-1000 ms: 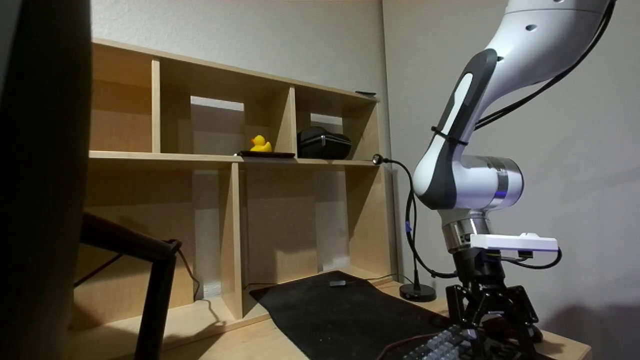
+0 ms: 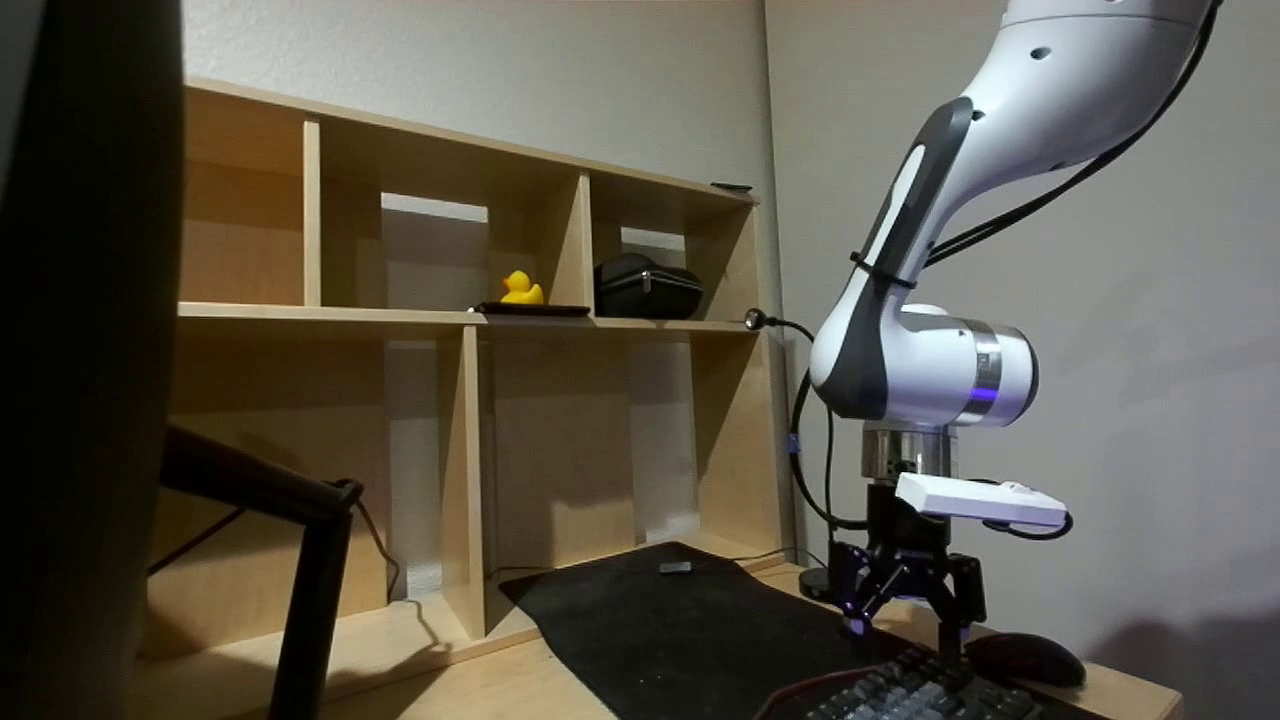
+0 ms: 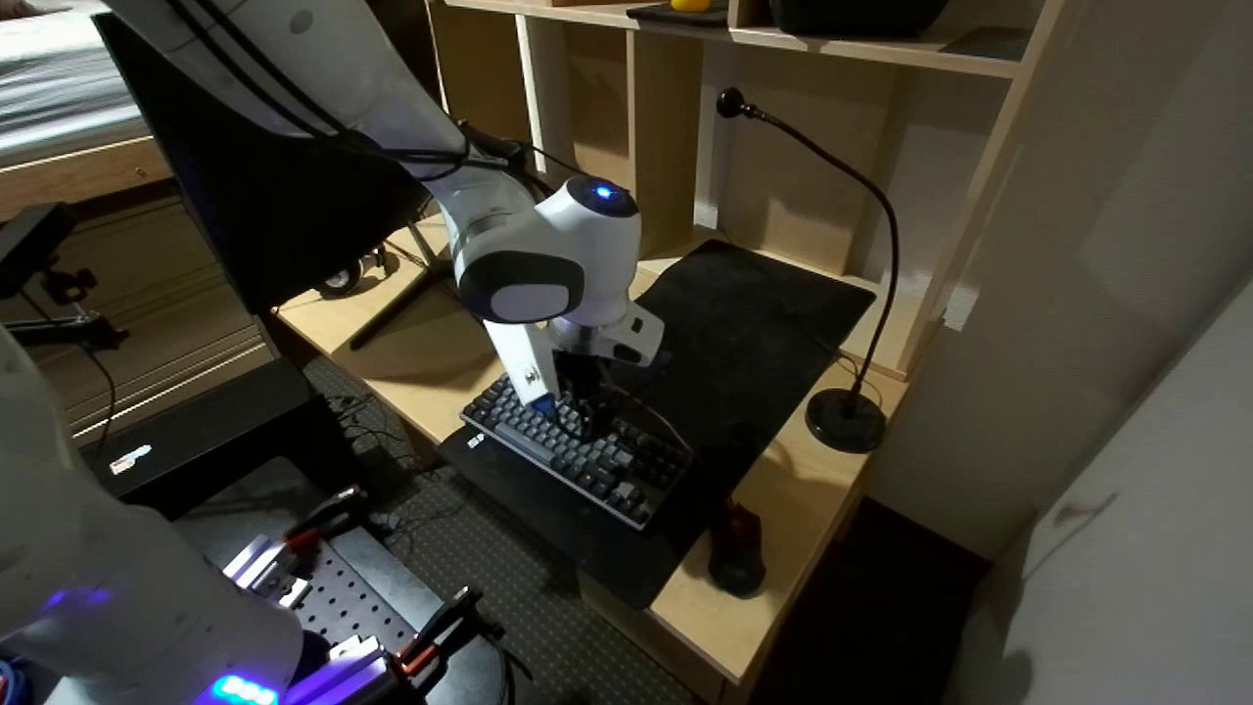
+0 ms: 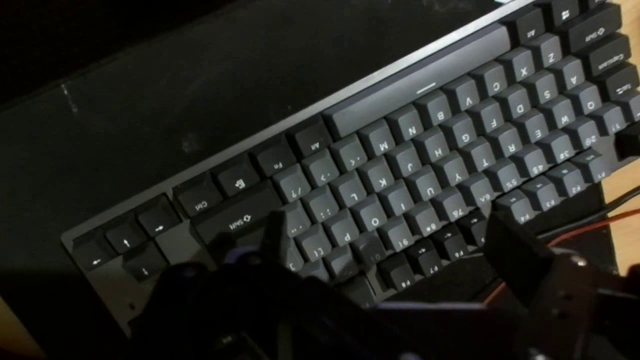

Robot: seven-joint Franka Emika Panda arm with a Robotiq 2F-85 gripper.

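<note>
Over the far side of a dark grey keyboard [image 4: 414, 135], my gripper points down with its fingers wide apart. In the wrist view one finger [image 4: 276, 237] shows over the right-hand keys and the other finger [image 4: 510, 252] by the function-key row; nothing is visible between them. Exterior view 1 has the gripper [image 2: 902, 634] above the keyboard [image 2: 906, 696], its two fingers spread. The arm covers part of the keyboard [image 3: 576, 452] in exterior view 2. Whether the fingertips touch anything cannot be told.
The keyboard rests on a black desk mat [image 3: 752, 341]. A dark mouse [image 3: 737, 552] lies near the desk's edge, and a gooseneck lamp [image 3: 846, 419] stands behind it. On the shelf [image 2: 408, 314] are a yellow duck [image 2: 521, 289] and a black case [image 2: 648, 288]. The far mat is mostly clear.
In exterior view 1 my gripper has moved left and upward, its wrist now closer to vertical. The mouse is more visible. The keyboard and shelf items have not moved.
</note>
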